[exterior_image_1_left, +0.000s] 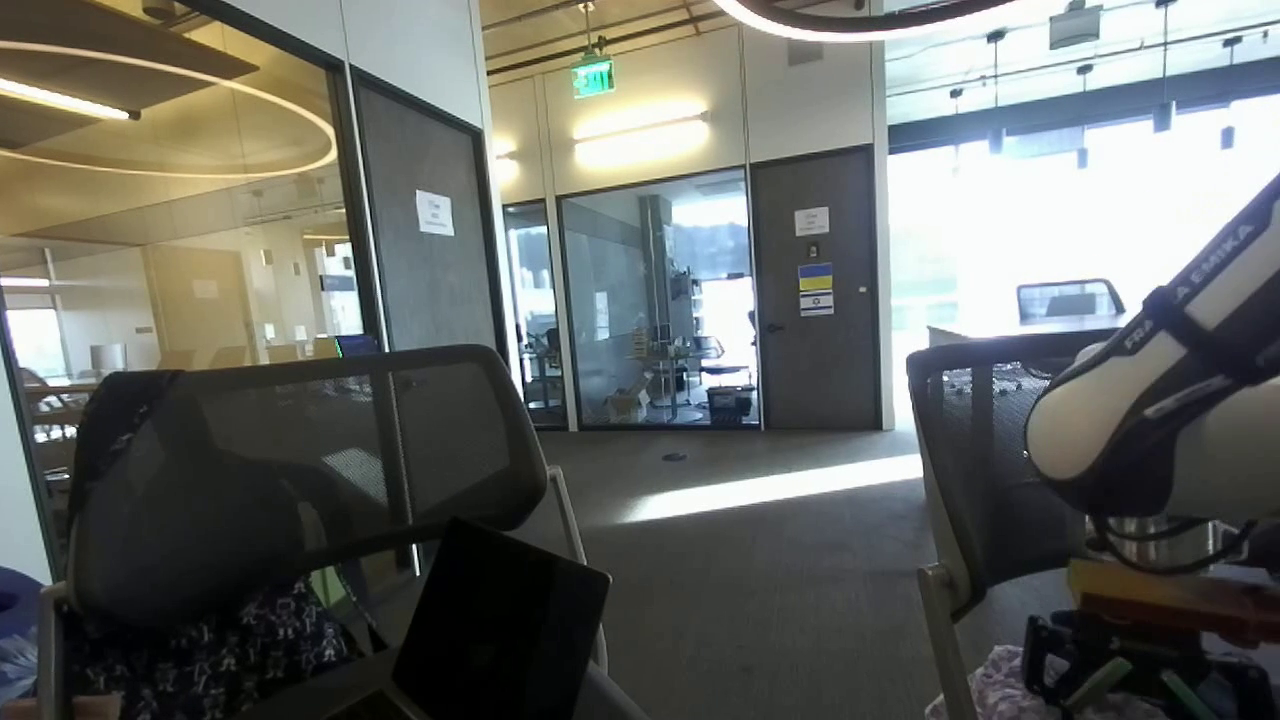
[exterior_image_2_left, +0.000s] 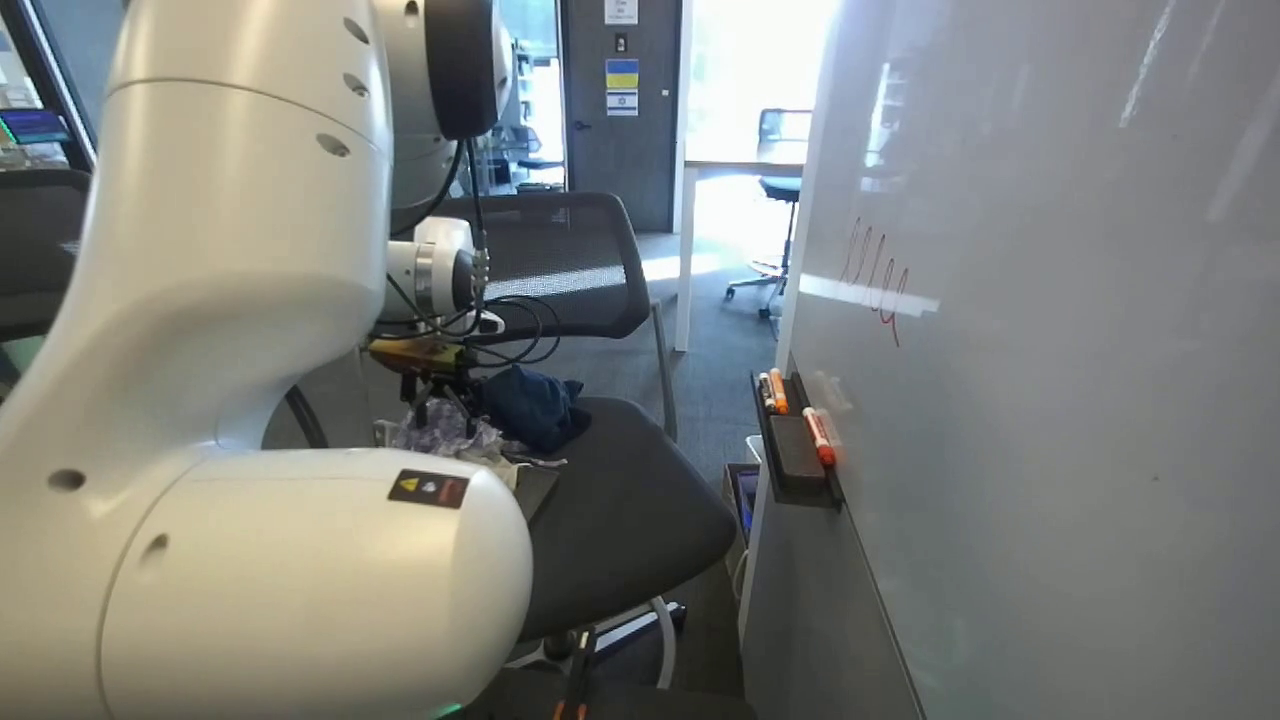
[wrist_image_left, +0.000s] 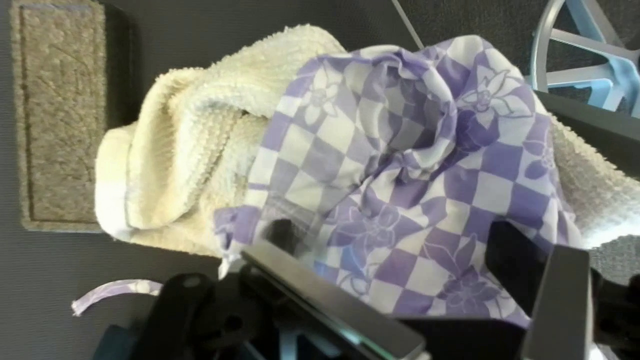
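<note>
Below my gripper, in the wrist view, lies a crumpled purple-and-white checkered cloth (wrist_image_left: 372, 240) with a flower pattern. Its fingers stand wide apart on either side of the cloth's near part, so my gripper is open; whether they touch the fabric I cannot tell. Under and beside that cloth is a cream towel (wrist_image_left: 180, 132). A dark blue cloth (exterior_image_2_left: 534, 408) sits on the chair seat beside the checkered one in exterior view 2. The gripper points down over the seat there, partly hidden behind the arm.
A brown block (wrist_image_left: 60, 114) sits left of the towel. The chair's mesh back (exterior_image_2_left: 552, 258) rises behind the cloths. To the right stands a whiteboard (exterior_image_2_left: 1056, 360), its tray (exterior_image_2_left: 801, 456) holding markers. The seat's front part (exterior_image_2_left: 636, 516) is bare.
</note>
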